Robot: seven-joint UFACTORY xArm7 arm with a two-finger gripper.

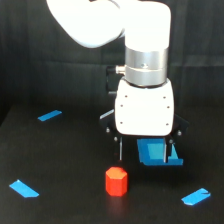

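Observation:
A red block (116,181) with a many-sided outline stands on the dark table, low and about midway across. My gripper (143,155) hangs behind and above it, to its right, under the white hand (144,109). Its two thin dark fingers (121,150) are spread wide apart, and nothing shows held between them. Below the hand, partly hidden by it, is a blue square object (157,153); whether it is a shallow box or a flat piece is hard to tell.
Blue tape strips lie on the table: one at the back left (50,115), one at the front left (24,188) and one at the front right (196,197). Open dark surface surrounds the red block. Behind hangs a dark curtain (40,50).

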